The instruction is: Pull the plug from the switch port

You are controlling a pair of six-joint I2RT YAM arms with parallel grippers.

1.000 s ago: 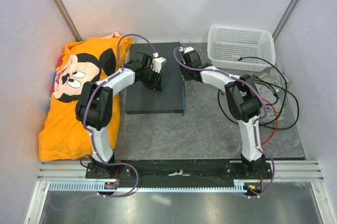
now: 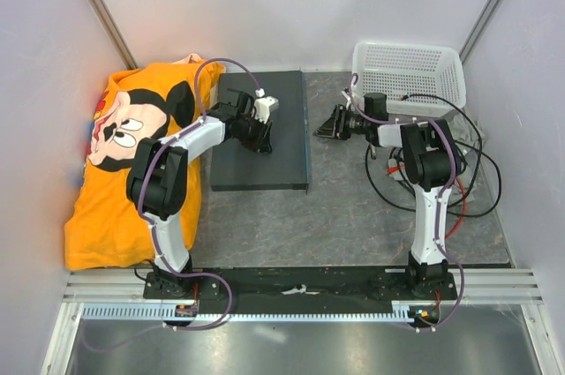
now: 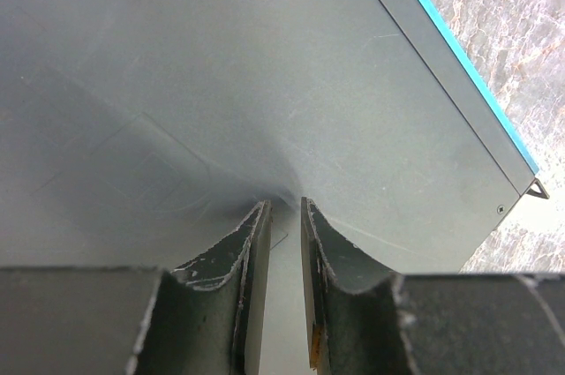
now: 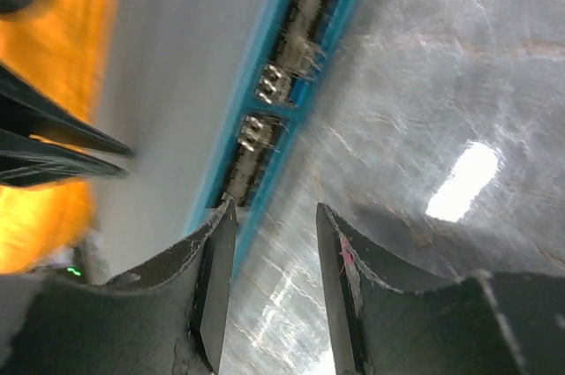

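Observation:
The dark switch box (image 2: 256, 172) lies in the middle, its blue-edged port face (image 2: 305, 163) toward the right. In the right wrist view that face shows metal port cages (image 4: 273, 84), blurred; I cannot make out a plug in them. My left gripper is over the box top with a narrow gap between its fingertips and nothing visible held. My right gripper stands part open beside the port face on the right, nothing seen between its fingers.
An orange cloth (image 2: 119, 207) lies at the left. A white basket (image 2: 406, 62) stands at the back right, with black and red cables (image 2: 490, 207) below it. Bare floor is free in front of the box.
My right arm has moved right, away from the box's port side. The left arm has not visibly moved.

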